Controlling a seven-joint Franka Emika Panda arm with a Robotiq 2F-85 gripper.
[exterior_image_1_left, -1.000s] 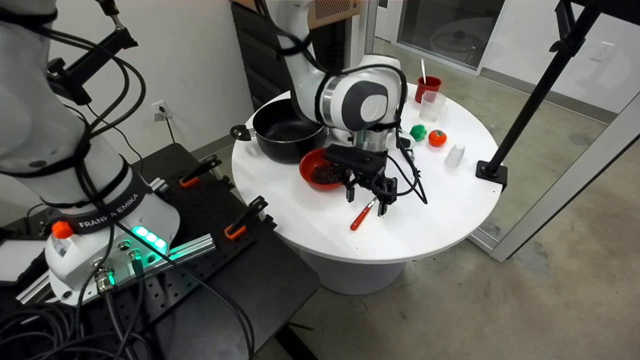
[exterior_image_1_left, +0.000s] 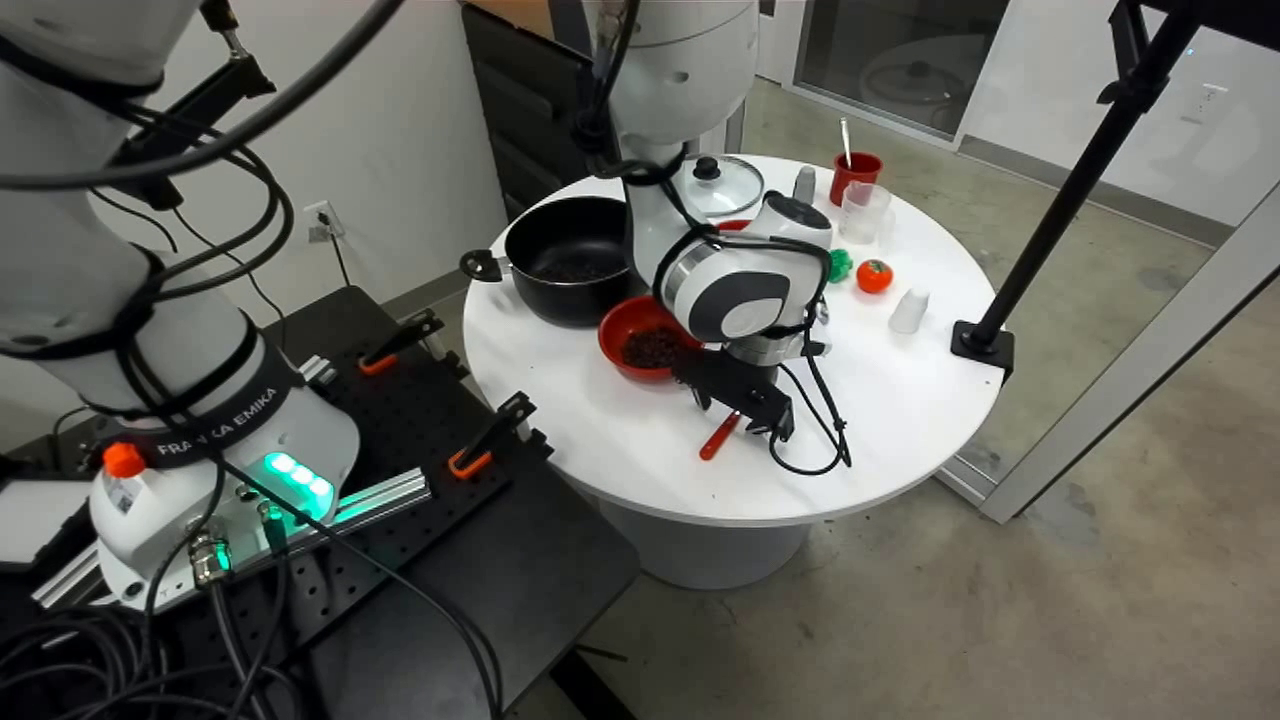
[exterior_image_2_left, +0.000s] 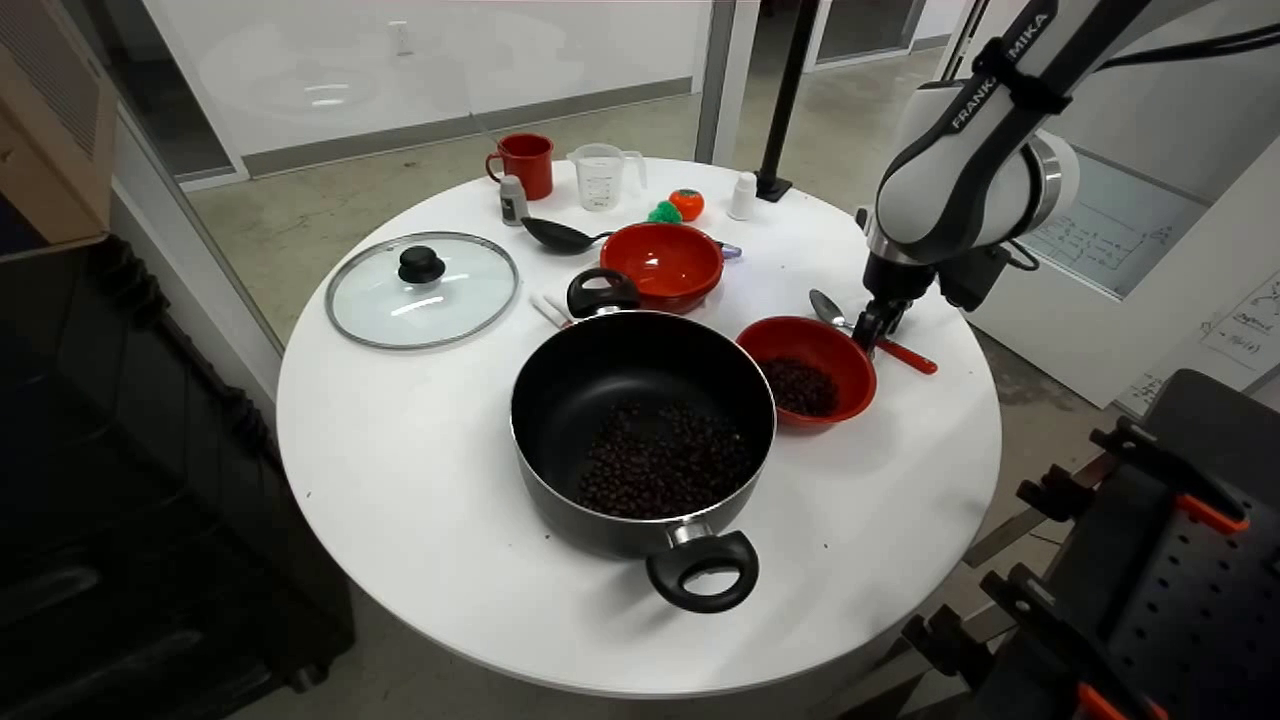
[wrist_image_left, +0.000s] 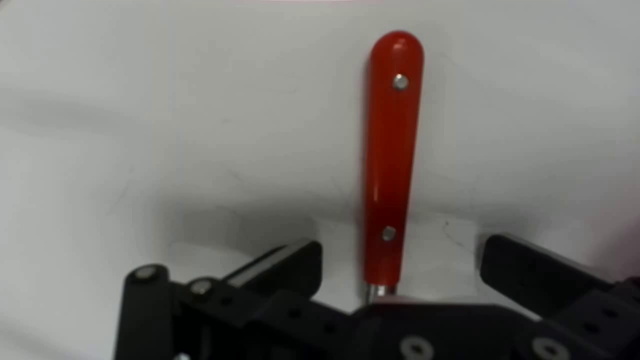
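Note:
The spoon's red handle (wrist_image_left: 394, 144) lies on the white table in the wrist view, between the two spread fingers of my gripper, touching neither. My gripper stands open and low over the table. In exterior view 2 the spoon's metal bowl (exterior_image_2_left: 827, 307) shows behind the gripper, and its red handle (exterior_image_2_left: 908, 356) sticks out to the right. A red bowl (exterior_image_2_left: 828, 366) of dark beans sits right beside the fingers. The black pot (exterior_image_2_left: 552, 360) holds more dark beans on its floor.
Around the far side stand a second red bowl (exterior_image_2_left: 663, 264), a glass lid (exterior_image_2_left: 360, 294), a black ladle (exterior_image_2_left: 558, 235), a red mug (exterior_image_2_left: 528, 166), a measuring cup (exterior_image_2_left: 597, 178) and a toy tomato (exterior_image_2_left: 686, 204). The table's front right is clear.
My gripper has come down toward the table over the spoon, now hiding more of it in exterior view 1. The spoon, bowl and pot have stayed put.

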